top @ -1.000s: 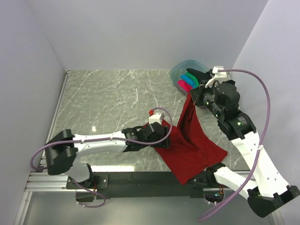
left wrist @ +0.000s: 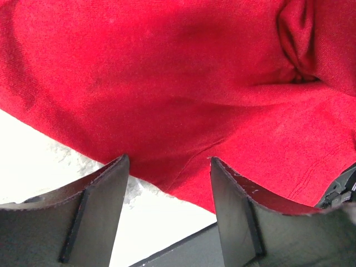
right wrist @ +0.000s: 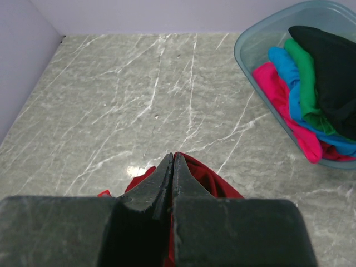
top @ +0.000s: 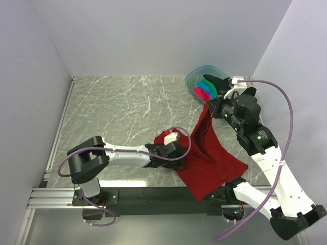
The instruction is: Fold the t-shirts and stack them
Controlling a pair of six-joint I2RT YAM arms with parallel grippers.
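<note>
A red t-shirt (top: 205, 162) lies spread and creased at the front of the table, its front corner hanging over the edge. One part of it rises to my right gripper (top: 212, 113), which is shut on the red cloth; in the right wrist view the fabric (right wrist: 208, 177) shows at the closed fingertips. Over the shirt's left side, low down, is my left gripper (top: 180, 162). Its fingers (left wrist: 105, 194) stand apart in the left wrist view, the red cloth (left wrist: 167, 105) beneath and beyond them. Whether the fingertips touch the cloth I cannot tell.
At the back right a translucent bin (top: 193, 77) holds pink, blue, green and black shirts (right wrist: 334, 78). The marble table (top: 112, 107) is otherwise bare on the left and at the back. Its front edge (top: 153, 193) runs close below the left gripper.
The left arm has come forward and down, toward the table's front edge, over the shirt's left side. The right gripper has stayed nearly still with the raised cloth.
</note>
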